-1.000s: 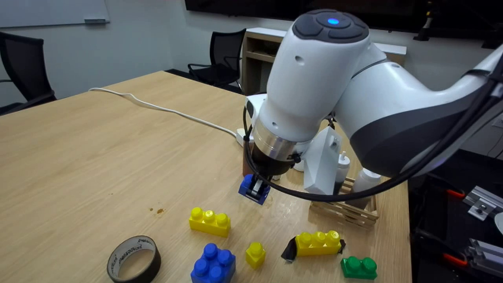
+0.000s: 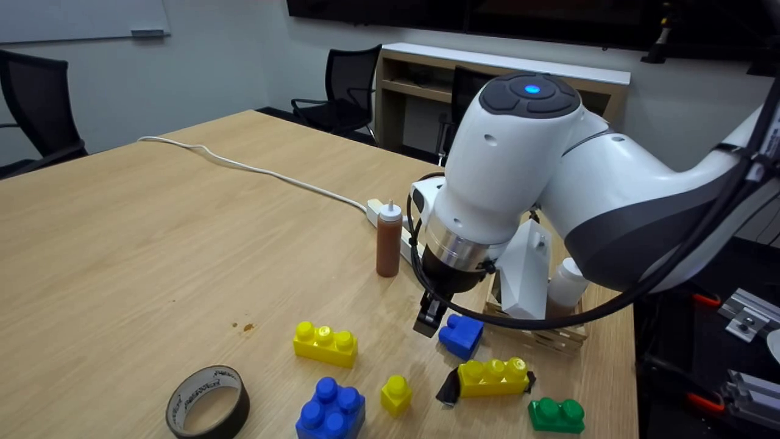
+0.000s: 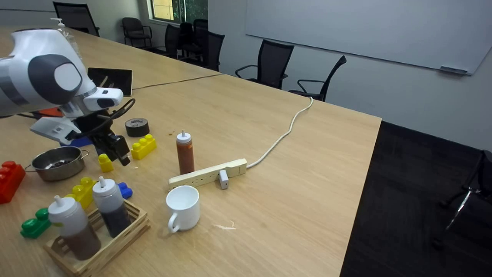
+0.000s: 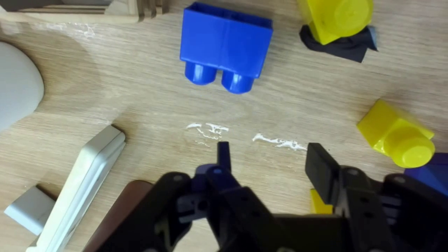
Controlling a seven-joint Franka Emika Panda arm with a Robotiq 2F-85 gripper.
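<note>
In the wrist view a small blue block (image 4: pixel 226 40) lies on its side on the table, its two studs turned toward my gripper. The fingers stand open, and between the fingers only bare, scuffed wood shows. From exterior view 1, that blue block (image 2: pixel 461 336) rests just right of my gripper (image 2: pixel 428 325), close to the wooden crate. In exterior view 2 the block (image 3: pixel 124 190) is partly hidden behind a bottle, and my gripper (image 3: pixel 123 157) hangs over the table behind it.
Yellow blocks (image 2: pixel 325 345), a larger blue block (image 2: pixel 330 411) and a green block (image 2: pixel 557 416) lie around the front. A brown sauce bottle (image 3: pixel 185 154), power strip (image 3: pixel 210 173), white mug (image 3: pixel 183 210) and bottle crate (image 3: pixel 131 226) stand nearby. The table's far side is clear.
A second ago the small blue block was up in the gripper's fingers. Now it lies on the table, let go, and the arm is further right in exterior view 1.
</note>
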